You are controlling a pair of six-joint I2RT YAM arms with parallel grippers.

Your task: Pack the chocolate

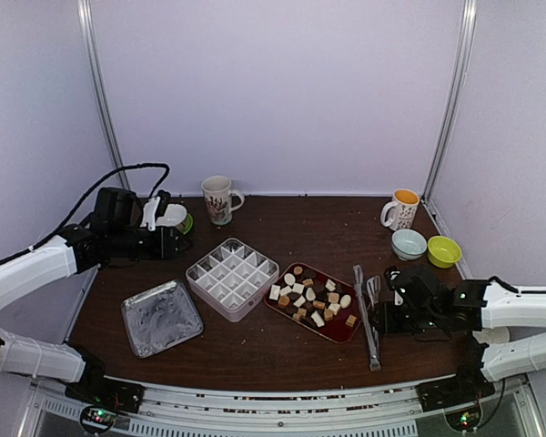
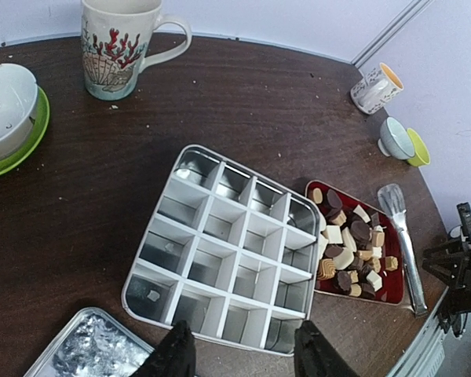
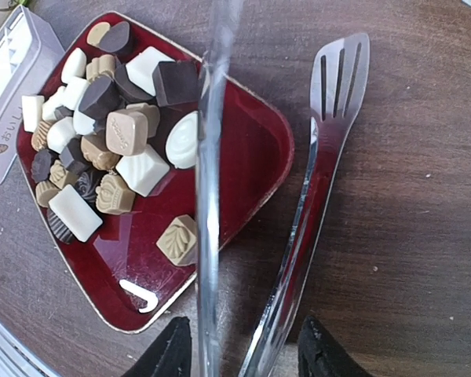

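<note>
A red tray (image 1: pixel 337 332) of assorted chocolates lies beside a white divided box (image 1: pixel 232 278) with empty compartments. Metal tongs (image 3: pixel 317 181) stand at the tray's right edge, one arm slotted, the other blurred above the tray in the right wrist view. My right gripper is low at the tongs' handle end, fingers apart with the tongs between them; whether it grips them is unclear. My left gripper hangs open above the table left of the box, nothing between its fingers.
A foil-lined lid (image 1: pixel 162 319) lies front left. At the back stand a tall mug (image 1: pixel 218 200), a white bowl on a green saucer (image 2: pixel 8 114), an orange-lined mug (image 1: pixel 398 211), a blue bowl (image 1: pixel 409 242) and a yellow bowl (image 1: pixel 444 252). The back middle is clear.
</note>
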